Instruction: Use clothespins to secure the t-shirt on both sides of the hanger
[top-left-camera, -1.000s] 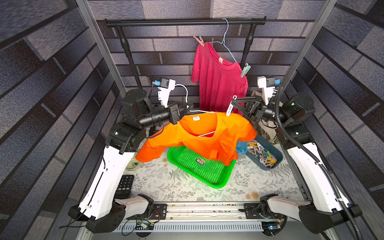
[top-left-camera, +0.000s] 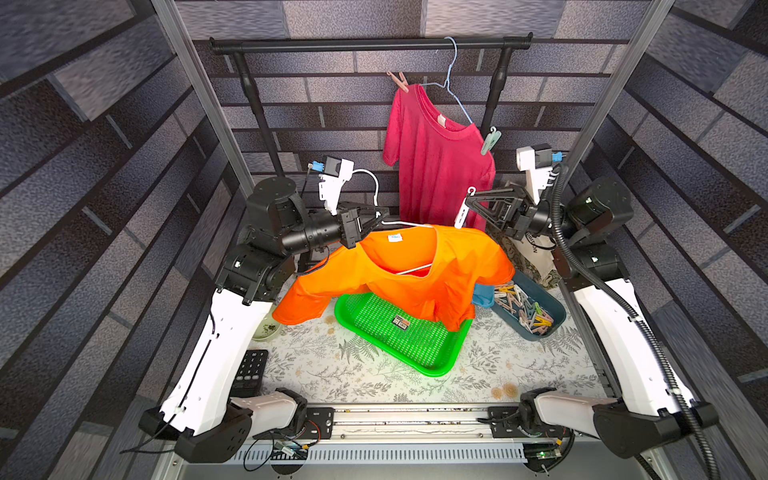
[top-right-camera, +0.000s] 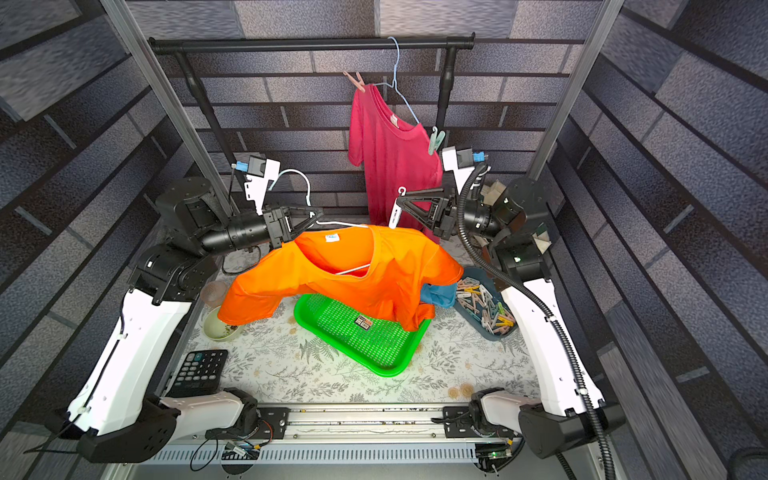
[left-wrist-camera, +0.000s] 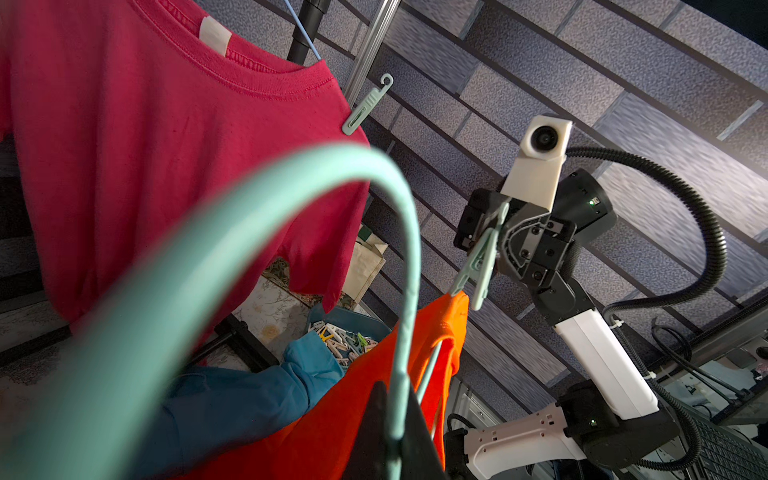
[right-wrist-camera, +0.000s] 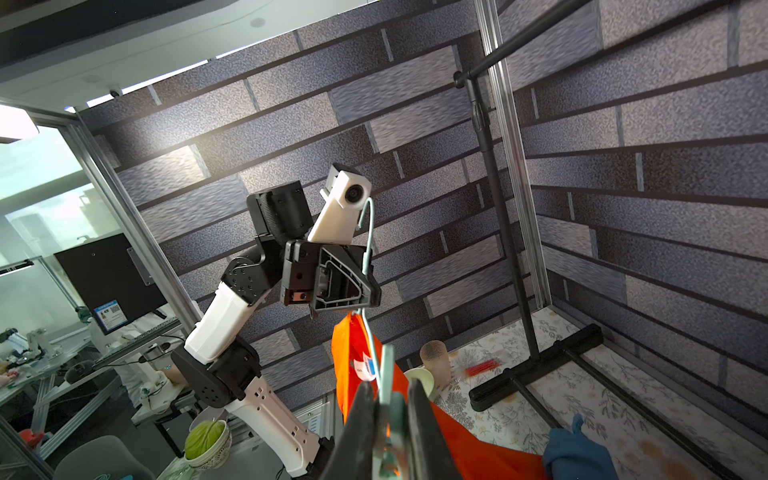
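Observation:
The orange t-shirt hangs on a pale green wire hanger. My left gripper is shut on the hanger near the base of its hook. My right gripper is shut on a light green clothespin, its jaw end pointing down. In the left wrist view the clothespin stands at the top of the far shoulder, its tips level with the orange cloth. Whether the tips straddle or only touch the cloth, I cannot tell. The near shoulder shows no clothespin.
A red t-shirt with two clothespins hangs from the black rack behind. Below lies a green basket. A blue-grey bin of clothespins stands at the right, beside blue cloth. The front of the table is clear except for a black calculator at the left.
My right gripper and its clothespin are now slightly higher and slightly further to the right than a second ago. The left gripper and hanger have barely moved.

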